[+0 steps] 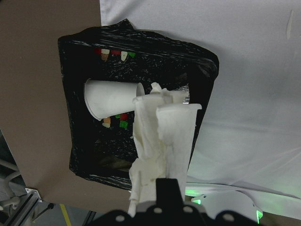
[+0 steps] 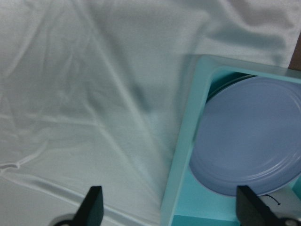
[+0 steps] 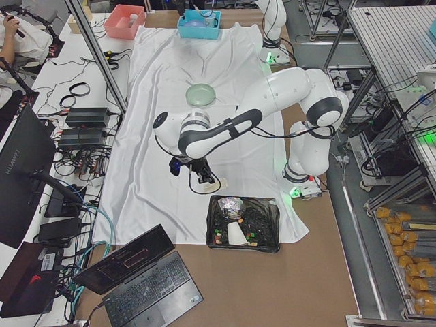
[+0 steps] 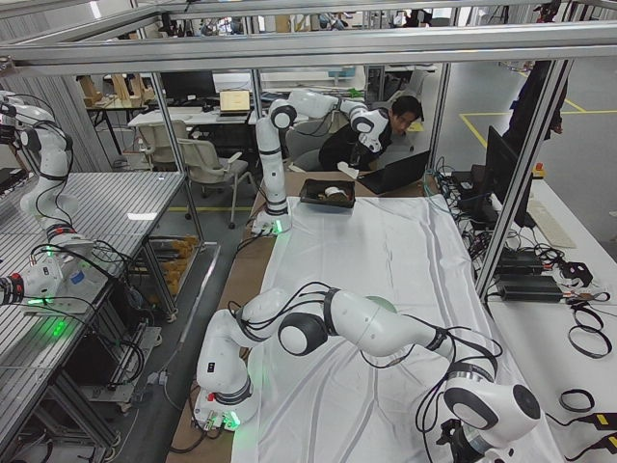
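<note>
My left gripper (image 3: pixel 204 176) is shut on crumpled white paper (image 1: pixel 150 132) with a white cup-like piece (image 1: pixel 176 127). It hangs over a black-lined bin (image 1: pixel 80 146) that holds a lying white paper cup (image 1: pixel 110 96), silver foil (image 3: pixel 231 208) and small coloured pieces (image 1: pixel 123 123). A green plate (image 3: pixel 200 95) rests on the white cloth. In the right wrist view my right gripper stands open beside a light blue basket (image 2: pixel 183 141) containing a blue plate (image 2: pixel 244 132).
A laptop (image 3: pixel 146 293) and monitor (image 3: pixel 24 177) are at the near left. A red basket (image 3: pixel 125 20) sits on the far left table. The middle of the cloth (image 3: pixel 143 191) is largely clear.
</note>
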